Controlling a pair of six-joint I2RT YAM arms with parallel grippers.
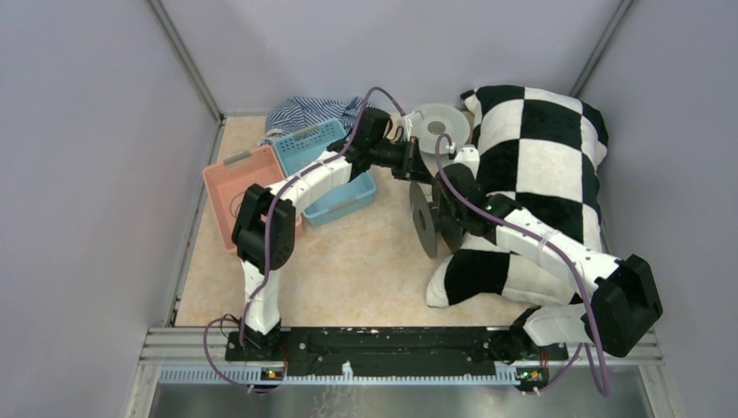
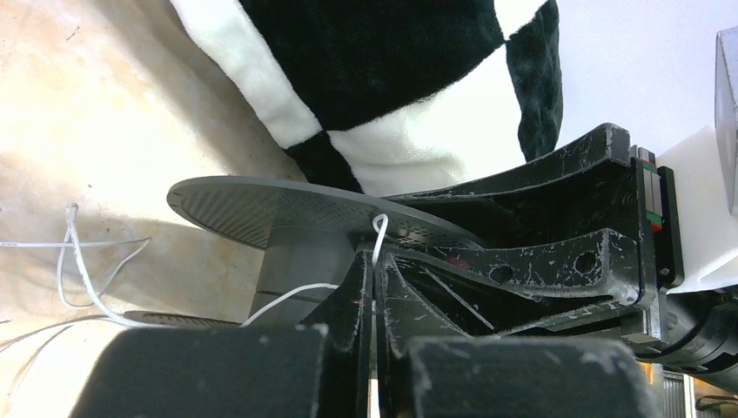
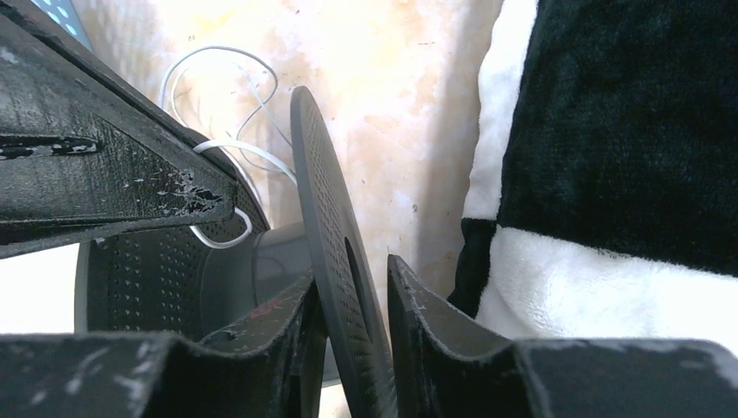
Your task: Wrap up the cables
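A dark grey spool rests on its flange rims on the table, its axis roughly level. My left gripper is shut at the spool's upper side, with white cable running between its fingertips. The cable goes through a hole near the flange edge, and a loose length of cable lies curled on the table. In the right wrist view my right gripper is part open around the near flange, one finger on each side. Whether both fingers touch it is hard to tell.
A black-and-white checkered cushion lies close on the right. Pink and blue baskets stand left, with a striped cloth behind. A pale round disc lies at the back. The front table middle is free.
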